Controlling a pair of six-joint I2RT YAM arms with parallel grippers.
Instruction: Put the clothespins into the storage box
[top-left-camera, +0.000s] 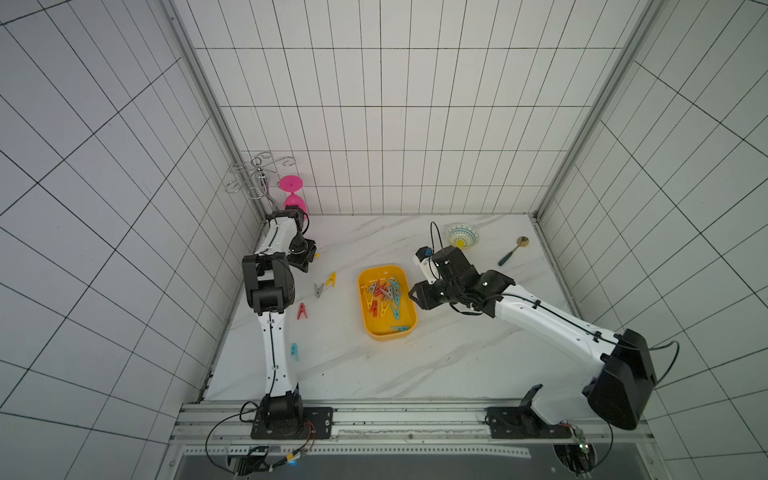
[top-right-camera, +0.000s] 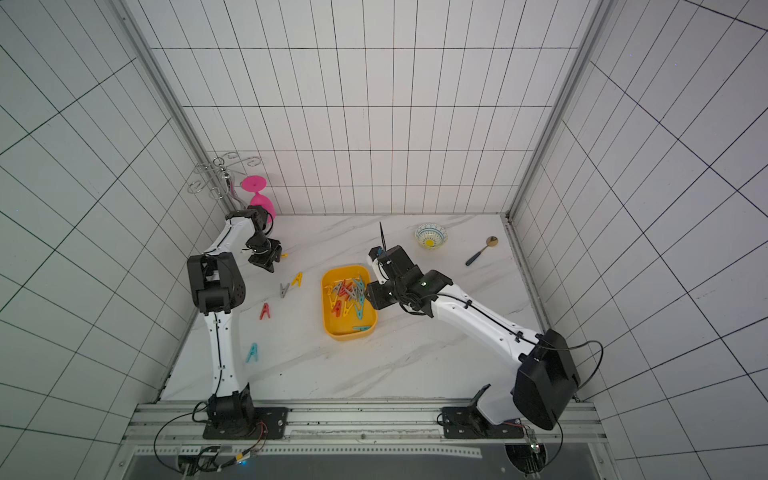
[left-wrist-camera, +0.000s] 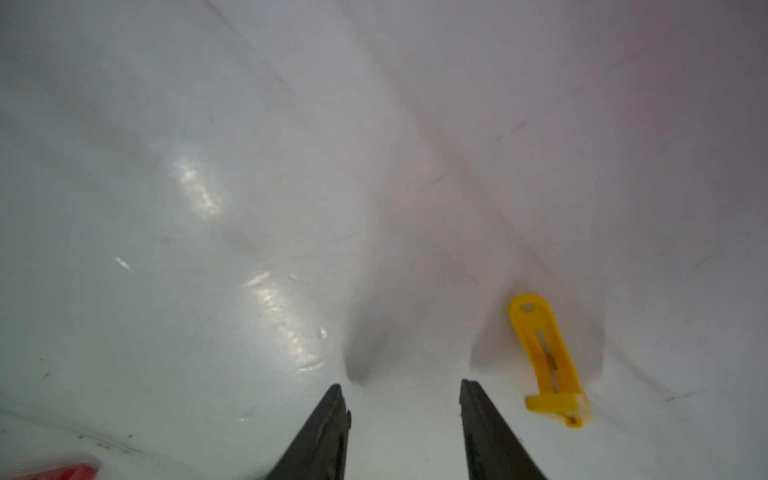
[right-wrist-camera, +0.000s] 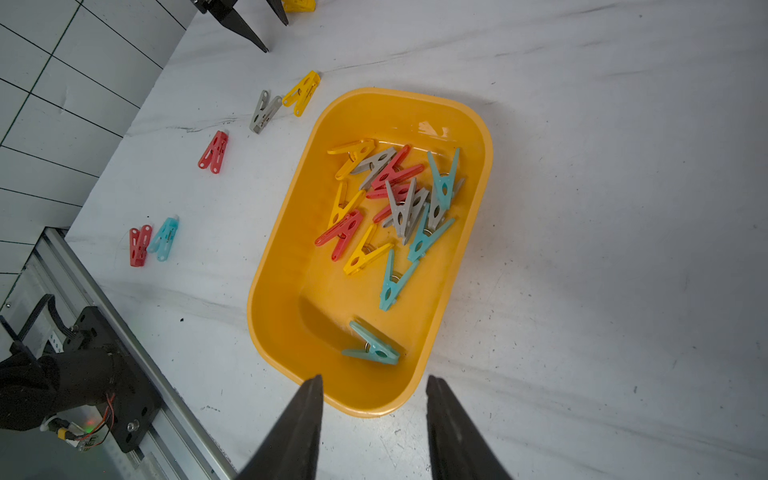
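The yellow storage box stands mid-table with several red, yellow, grey and blue clothespins inside. In the left wrist view a yellow clothespin lies on the table to the right of my left gripper, whose open fingers have nothing between them. My right gripper is held at the box's right side, its fingers apart and empty. Left of the box lie a yellow clothespin, a grey one, a red one, a blue one and another red one.
A pink stand and a metal rack occupy the back left corner, close to my left arm. At the back right are a patterned bowl and a spoon. The front middle of the table is clear.
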